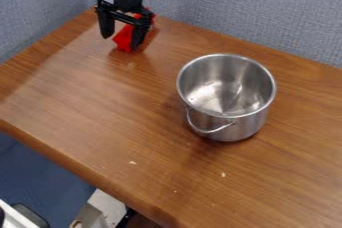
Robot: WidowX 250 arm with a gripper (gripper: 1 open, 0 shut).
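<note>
My black gripper (123, 24) is at the back left of the wooden table, over a red object (130, 39) that is partly hidden behind its fingers. The fingers straddle or sit just above the red object; whether they touch or grip it I cannot tell. A steel pot (226, 96) with a wire handle stands on the right half of the table, well apart from the gripper.
The wooden table (107, 122) is clear in the middle and front. A grey padded wall (254, 7) runs behind it. Blue floor shows beyond the table's front left edge, with some equipment at the bottom left.
</note>
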